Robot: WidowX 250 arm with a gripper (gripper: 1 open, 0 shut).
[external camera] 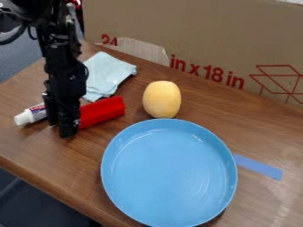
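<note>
My black gripper [66, 115] is down on the left side of the table, shut on a red cylindrical object [102, 111] that lies on the wood, its near end hidden by the fingers. A white tube [30, 115] lies just left of the gripper, partly behind it. A folded pale blue cloth [109, 74] lies behind the red object. A yellow oval object [162, 99] stands right of it, and a large blue plate [169, 173] fills the front middle.
A cardboard box [201, 40] forms a wall along the back. A strip of blue tape [260, 168] is on the table [254, 133] at the right, where the wood is otherwise clear. The table's edge runs along the lower left.
</note>
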